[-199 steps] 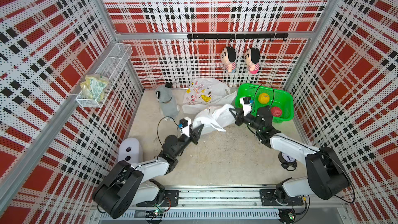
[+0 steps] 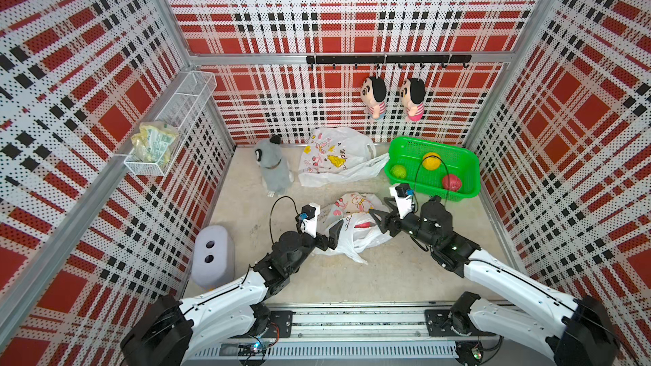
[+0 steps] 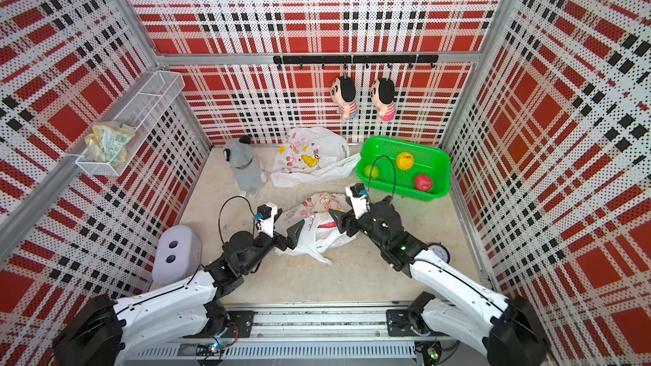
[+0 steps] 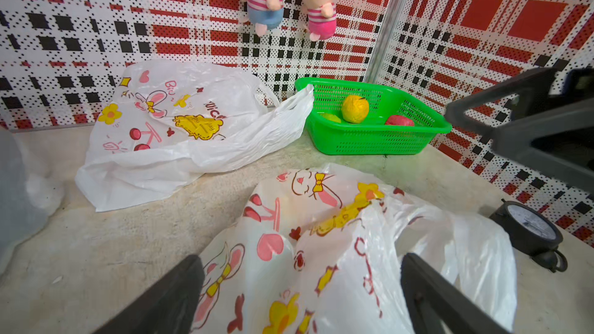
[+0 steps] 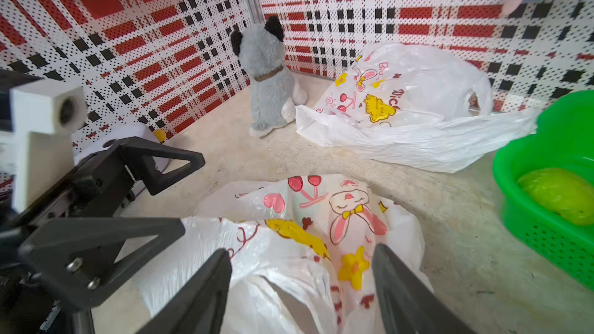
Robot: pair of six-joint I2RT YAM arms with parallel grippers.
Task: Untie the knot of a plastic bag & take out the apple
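Note:
A white printed plastic bag (image 2: 352, 240) lies crumpled at the table's centre, with red showing through an opening in the top left view; whether that is an apple I cannot tell. My left gripper (image 2: 331, 237) hovers at the bag's left side, open, with the bag below its fingers in the left wrist view. My right gripper (image 2: 379, 220) is over the bag's right side, its fingers apart with the bag's loose plastic (image 5: 290, 272) below and between them in the right wrist view.
Behind lie a second bag (image 2: 335, 156), a grey plush dog (image 2: 274, 169) and a green basket (image 2: 468, 183) with fruit. A lilac box (image 2: 213, 257) stands at left, a black-rimmed dial (image 4: 529, 222) at right. Two dolls hang on the back wall.
A second ago both grippers held the bag stretched higher up the table; it now lies lower, spread out. Since about a second ago both grippers have moved toward the front and down over it.

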